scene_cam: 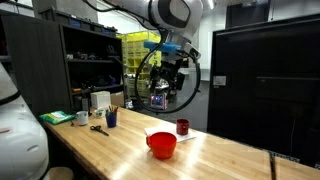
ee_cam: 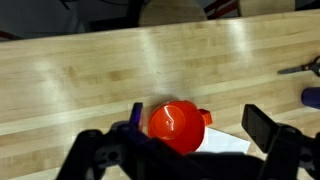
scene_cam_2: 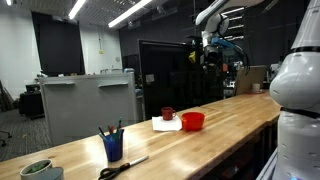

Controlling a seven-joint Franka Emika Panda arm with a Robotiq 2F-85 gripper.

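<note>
A bright red pot [scene_cam: 162, 146] with a side handle sits on the wooden table; from above, in the wrist view, I look into the red pot [ee_cam: 172, 124]. Behind it a dark red mug [scene_cam: 182, 128] stands by a sheet of white paper [scene_cam_2: 163, 125]. High over the table hangs my gripper, clear of everything. Its dark fingers are spread wide at either side of the wrist view, with nothing held; the pot shown between them lies far below.
A blue pen cup [scene_cam_2: 113, 146] and black-handled scissors [scene_cam_2: 122, 168] lie toward one end of the table. A white mug [scene_cam: 82, 118] stands farther left. Bare wood [scene_cam: 225, 156] stretches right of the pot. A cable loops round the arm.
</note>
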